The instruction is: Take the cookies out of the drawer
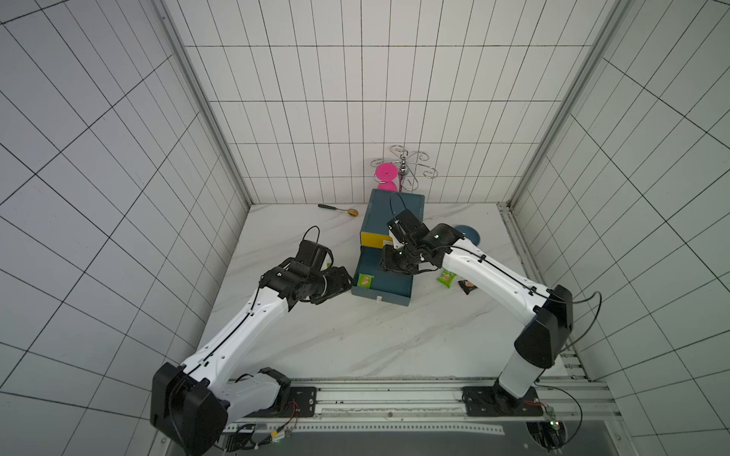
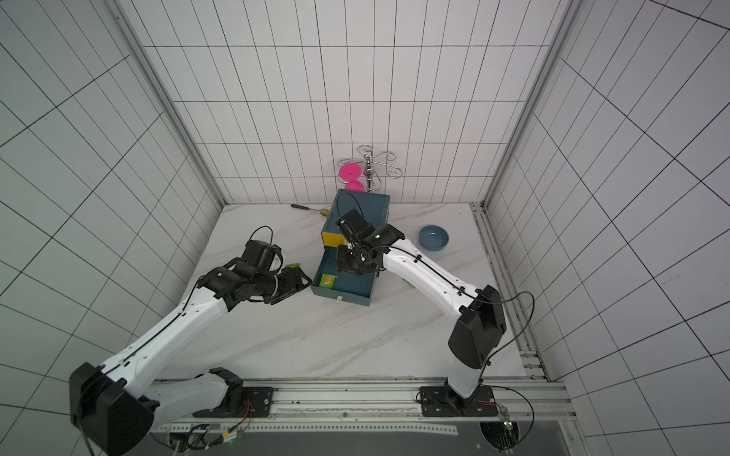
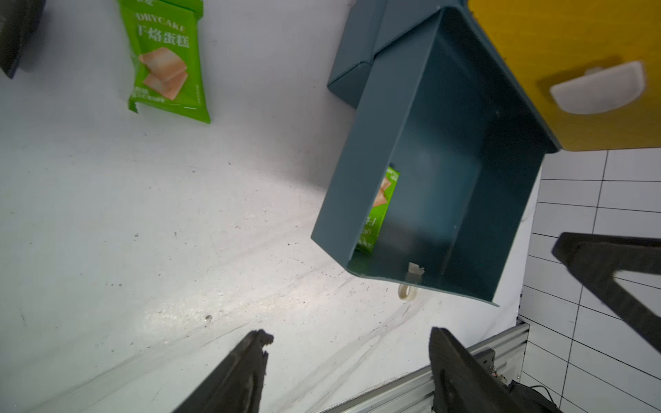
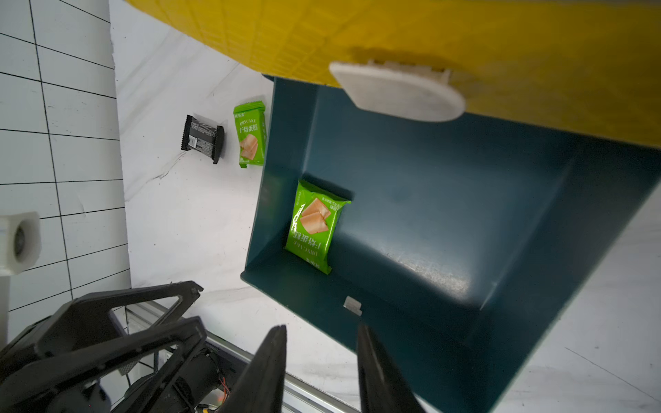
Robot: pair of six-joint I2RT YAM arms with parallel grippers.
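Observation:
The blue lower drawer (image 1: 391,281) is pulled out below a yellow-fronted one. Inside, a green cookie packet (image 4: 313,227) lies flat at its front left corner. Another green packet (image 3: 168,58) rests on the table left of the drawer, beside a black packet (image 4: 203,137). To the drawer's right are a further green packet (image 1: 446,279) and a black packet (image 1: 466,286), partly behind the right arm. My left gripper is open and empty, left of the drawer's front. Over the drawer, my right gripper stands part open, nothing between its fingers.
The yellow drawer front (image 4: 537,82) with its white handle overhangs the open drawer. A blue bowl (image 2: 433,237) is at the right. Behind are a spoon (image 1: 338,209) and a metal stand (image 1: 403,163) with pink discs. The front table is clear.

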